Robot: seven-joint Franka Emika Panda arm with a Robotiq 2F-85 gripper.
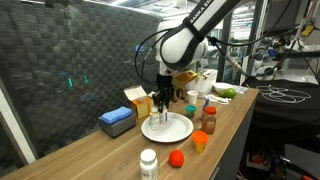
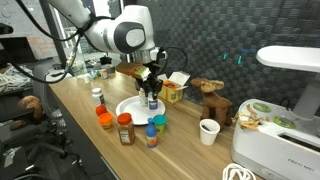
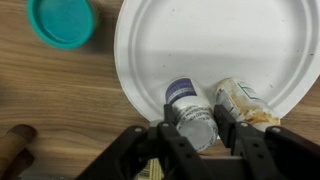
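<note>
My gripper is shut on a small bottle [image 3: 184, 92] with a pale cap, held over the edge of the white plate [image 3: 150, 45]. Close to its right in the wrist view is a second white bottle [image 3: 243, 98] with a printed label. Seen from exterior view 1, the gripper [image 1: 163, 104] points down above the plate [image 1: 180, 130], with the labelled bottle [image 1: 154, 117] just left of the held one. Whether the held bottle touches the plate, I cannot tell.
A teal cup [image 3: 66, 20] is near the plate. On the table stand an orange cup [image 1: 200, 141], a red-lidded jar [image 1: 209, 121], a red tomato [image 1: 176, 158] and a white bottle [image 1: 149, 163]. Behind the plate are a blue box [image 1: 117, 121] and a yellow box [image 1: 138, 98].
</note>
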